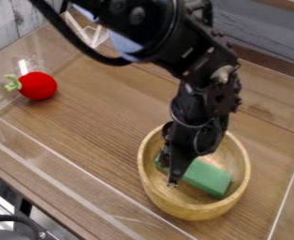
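My black gripper [175, 159] reaches down from the top over a wooden bowl [225, 204] at the lower right, its tips low at the bowl's left side. A green block [209, 180] lies in the bowl, partly hidden behind the fingers. The gripper looks shut; whether anything is between the fingertips is hard to make out.
A red tomato-like object [37, 86] with a green stem lies at the left on the wooden table [75, 141]. The table's middle left is clear, and a pale raised edge runs along the front.
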